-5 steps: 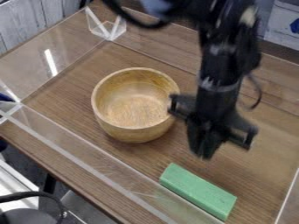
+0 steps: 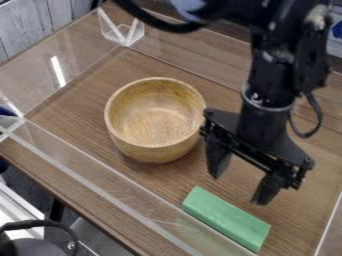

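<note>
My black gripper (image 2: 251,160) hangs in the middle right of the camera view, its two fingers spread wide and open, with wooden table visible between them. A green rectangular block (image 2: 225,216) lies on the table just below it, at the front. A wooden bowl (image 2: 154,118) sits to the left of the gripper, apart from it.
The wooden table (image 2: 80,75) has free room at the back left. A small clear plastic piece (image 2: 123,30) is near the back. A clear strip runs along the front-left edge, with dark equipment (image 2: 38,240) beyond it at the lower left.
The gripper has moved forward in the view, toward the area above the green block, and now appears larger and lower. The bowl and green block have stayed in place.
</note>
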